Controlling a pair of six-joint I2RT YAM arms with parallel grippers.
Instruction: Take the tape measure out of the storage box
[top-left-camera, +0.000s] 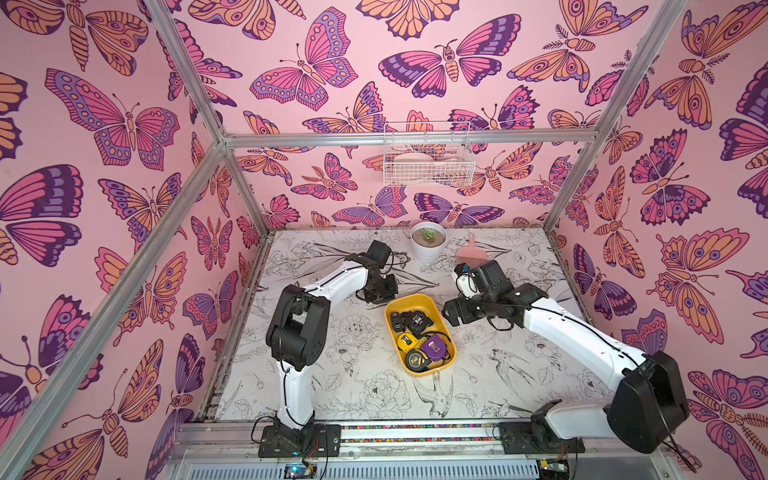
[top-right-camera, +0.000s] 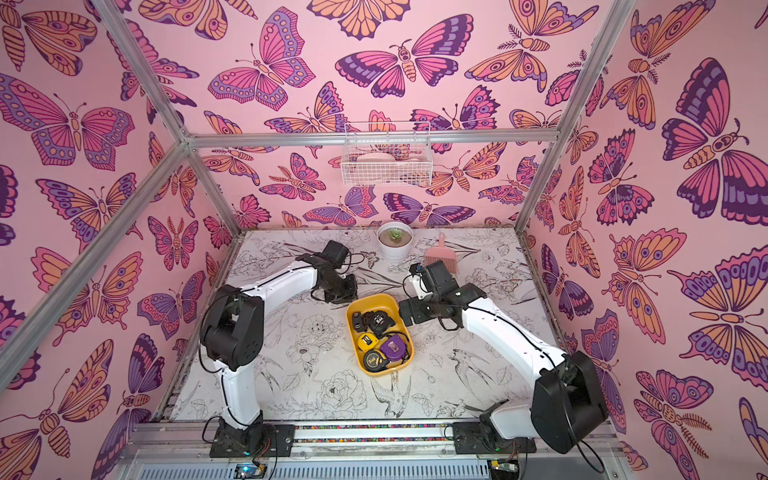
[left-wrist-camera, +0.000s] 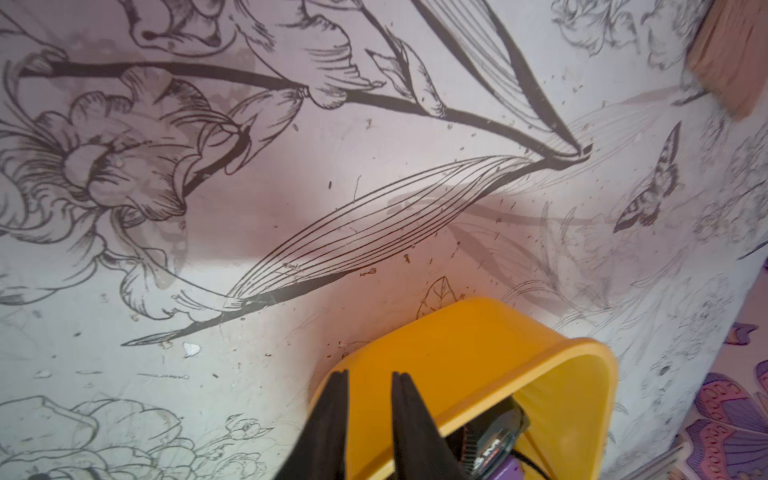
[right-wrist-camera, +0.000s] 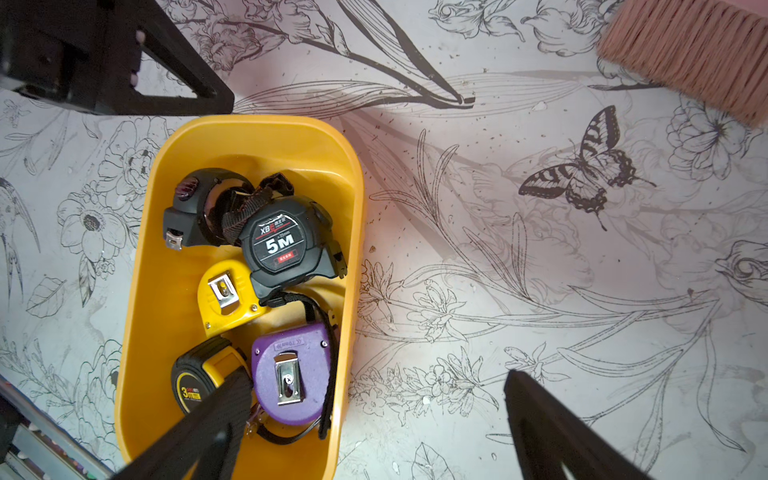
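Note:
The yellow storage box (top-left-camera: 410, 301) stands mid-table with several tape measures inside. In the right wrist view these include a black 5M tape measure (right-wrist-camera: 280, 244), another black one (right-wrist-camera: 204, 206), a small yellow one (right-wrist-camera: 224, 296), a black-and-yellow one (right-wrist-camera: 209, 372) and a purple one (right-wrist-camera: 292, 372). My left gripper is near the box's far-left corner, its fingers a narrow gap apart; no tape measure shows between them. On the right, my right gripper is open above the box's right side, fingers wide apart and empty.
A white pot with a small plant (top-left-camera: 428, 237) stands at the back, and a pink brush (top-left-camera: 472, 254) lies beside it. The white wire basket (top-left-camera: 428, 172) hangs on the back wall. Table to the left and right front of the box is bare.

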